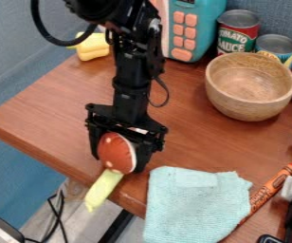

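My black gripper (119, 142) is low over the front left part of the wooden table, around an orange-red rounded object with a white band (116, 153), which sits between its fingers. A pale yellow elongated piece (101, 190) sticks out below it toward the table's front edge. Whether the fingers grip the red object firmly is hard to tell.
A wooden bowl (250, 87), cans (237, 30), a toy microwave (190, 28) and a yellow item (93, 46) stand behind. A light blue cloth (193, 209), an orange crayon-like packet (273, 190) and dark items lie at right. The table's middle left is clear.
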